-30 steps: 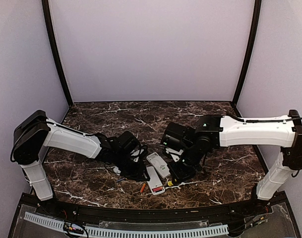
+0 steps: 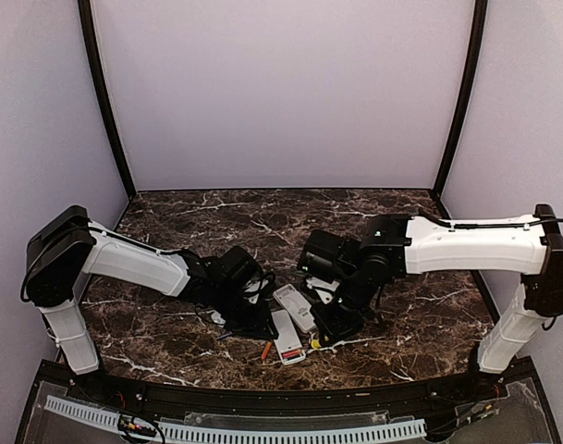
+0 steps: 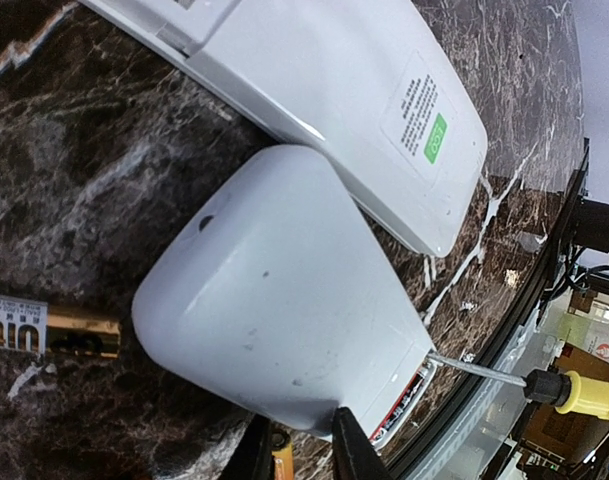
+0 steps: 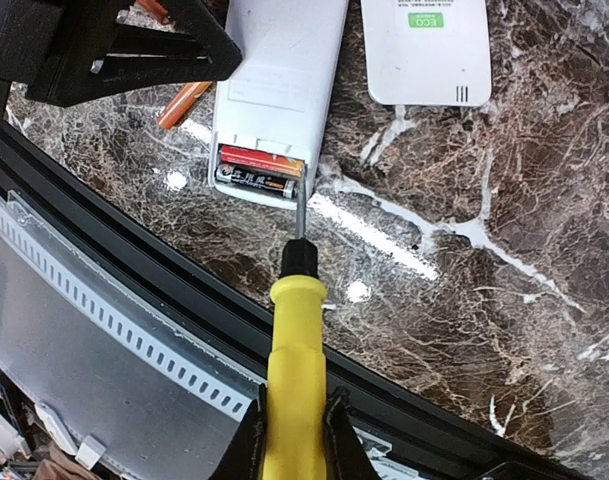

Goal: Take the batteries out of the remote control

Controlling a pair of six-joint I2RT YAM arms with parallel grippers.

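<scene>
The white remote (image 4: pixel 269 90) lies face down, battery bay open, with a red battery (image 4: pixel 256 158) and a black battery (image 4: pixel 252 182) inside. My right gripper is shut on a yellow-handled screwdriver (image 4: pixel 294 350), whose metal tip is at the bay's right end. My left gripper is low at the left long side of the remote, about midway along; its black fingertips show at the bottom of the left wrist view, a little apart.
A second white remote or cover (image 4: pixel 427 55) lies beside it. Loose orange batteries (image 4: pixel 182 100) lie on the marble table (image 4: pixel 504 220) left of the remote. The table's front edge is close below; the back is clear.
The right arm shifts slightly in the top view, with the screwdriver still by the bay. The left arm looks still.
</scene>
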